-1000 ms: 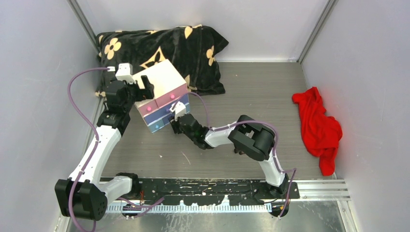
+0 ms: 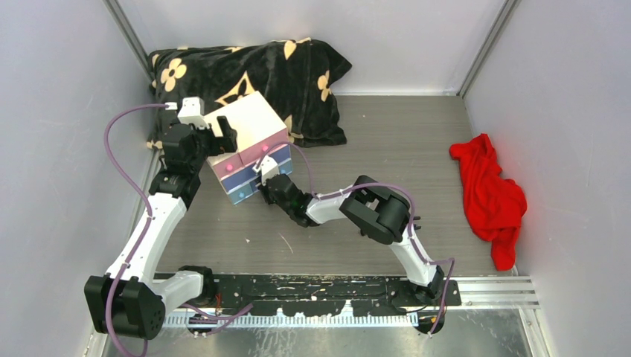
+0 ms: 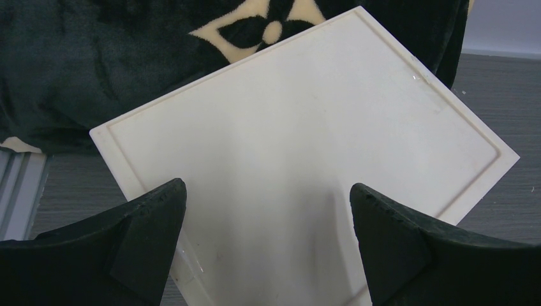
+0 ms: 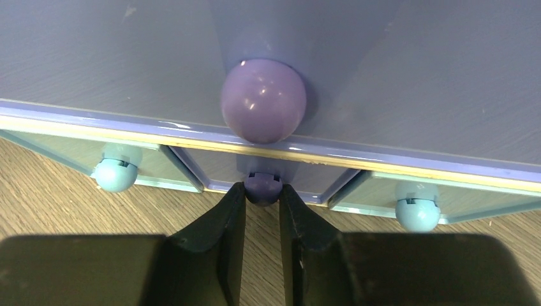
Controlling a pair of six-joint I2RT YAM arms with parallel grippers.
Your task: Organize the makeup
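Note:
A small drawer cabinet [image 2: 257, 119] with a cream top stands angled at the back left, pink drawers above purple and blue ones. In the left wrist view, my left gripper is open over the bare cream top [image 3: 293, 121], nothing between its fingers. My right gripper is low at the cabinet's front. Its narrowed fingertips flank the small lower purple knob [image 4: 263, 191] on both sides and appear to touch it; I cannot tell whether they grip it. A larger purple knob [image 4: 263, 101] is above, on the purple drawer front [image 4: 127, 64]. No makeup shows.
Blue knobs [image 4: 115, 175] flank the lower purple one. A dark flowered blanket [image 2: 312, 89] lies close behind the cabinet. A red cloth [image 2: 487, 197] is at the far right. Bare grey floor [image 2: 394, 137] lies between.
Over the last second, my right gripper has moved slightly left along the cabinet front, its arm following. The left arm and the cabinet look unchanged.

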